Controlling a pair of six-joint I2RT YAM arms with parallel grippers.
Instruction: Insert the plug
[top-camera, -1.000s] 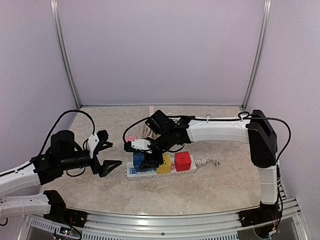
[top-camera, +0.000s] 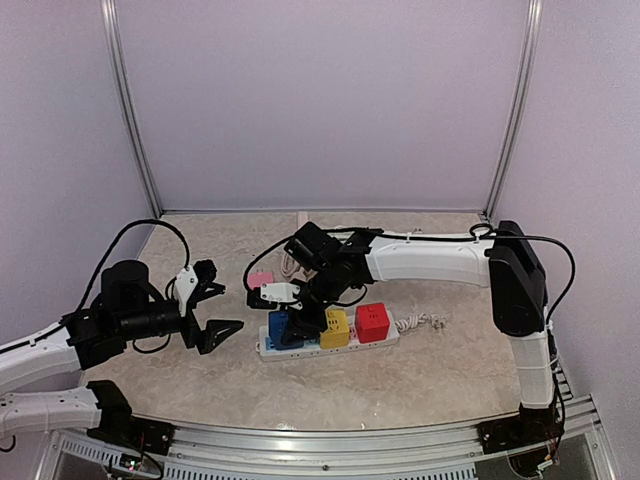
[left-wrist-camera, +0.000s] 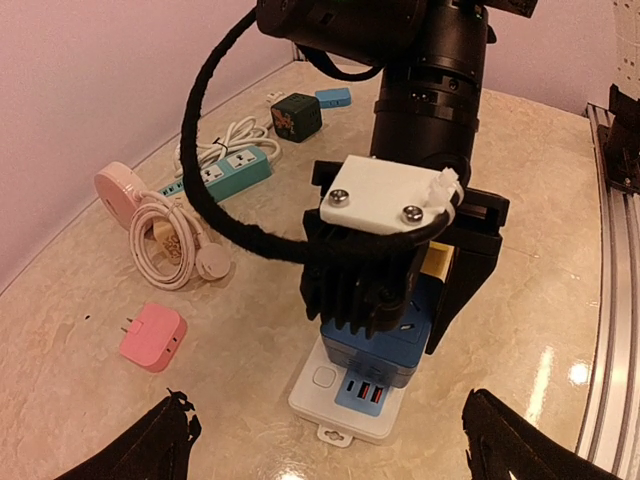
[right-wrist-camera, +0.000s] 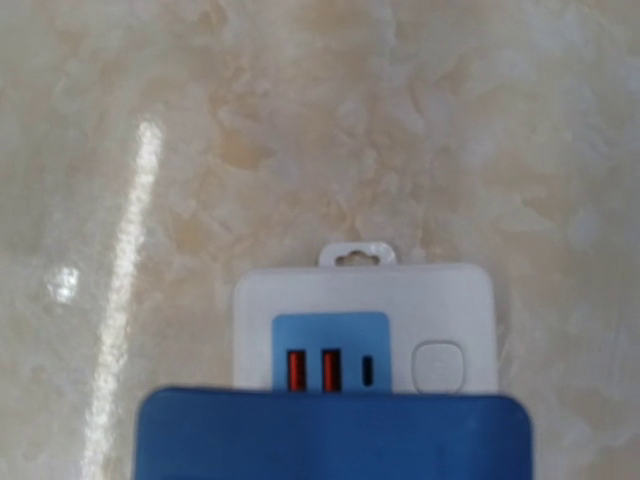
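The blue plug cube (top-camera: 281, 326) stands over the left end of the white power strip (top-camera: 300, 352), which shows bare USB ports (right-wrist-camera: 331, 370) at its end. Around the cube is my right gripper (top-camera: 299, 322). In the left wrist view its fingers (left-wrist-camera: 468, 285) reach down on both sides of the cube. Whether they press on it is hard to see, and the cube's prongs are hidden. My left gripper (top-camera: 226, 304) stands open and empty, left of the strip's end.
A yellow cube (top-camera: 335, 329) and a red cube (top-camera: 372, 322) sit farther along the strip. A pink plug (left-wrist-camera: 154, 337), a coiled pink cord (left-wrist-camera: 160, 240), a green strip (left-wrist-camera: 236, 174) and a dark cube (left-wrist-camera: 297, 117) lie behind. The front of the table is clear.
The strip has shifted slightly to the right with the blue, yellow and red cubes on it. My right arm has moved only a little; the left arm stays still.
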